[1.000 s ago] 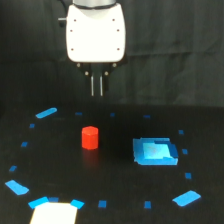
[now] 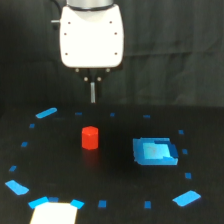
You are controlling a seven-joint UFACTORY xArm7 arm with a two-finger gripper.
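A red block sits on the dark table, left of centre. Above it, clear of its top, hangs my gripper under the white hand. Its two fingers look pressed together into one thin strip, so it appears shut, and nothing shows between them. To the right of the block lies a blue square tray with a lighter blue patch inside its rim.
Small blue squares dot the black table. Flat blue strips lie toward its corners. A pale object stands at the bottom edge. The ground between block and tray is free.
The hand has come down a little and shifted slightly left. Its fingers, apart before, now stand together. Block and tray have not moved.
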